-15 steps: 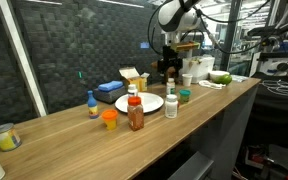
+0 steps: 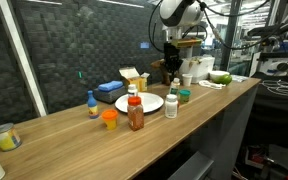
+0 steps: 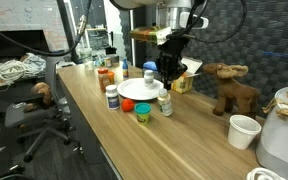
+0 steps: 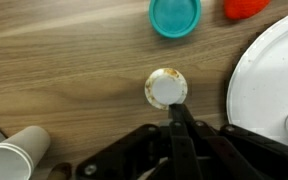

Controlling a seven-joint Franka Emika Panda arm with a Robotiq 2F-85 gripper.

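Note:
My gripper is shut, with nothing showing between its fingers. Its tips point down just beside a small bottle with a whitish lid (image 4: 166,88), standing upright on the wooden counter. In exterior view 2 the gripper (image 3: 168,72) hangs above that bottle (image 3: 165,103), with its fingertips right by the bottle's top. Exterior view 1 shows the gripper (image 2: 171,72) over the same area, small and dark. A white plate (image 4: 274,85) lies beside the bottle, and a teal-green container (image 4: 174,15) stands close by.
A red round object (image 3: 127,105) and several jars stand near the plate. A white cup (image 3: 243,131), a brown plush animal (image 3: 234,88) and a yellow box (image 3: 187,77) stand toward the wall. Bare counter (image 3: 179,150) lies in front of the bottle.
The arm and gripper have risen a little and shifted slightly right in exterior view 1. The objects on the counter look unmoved.

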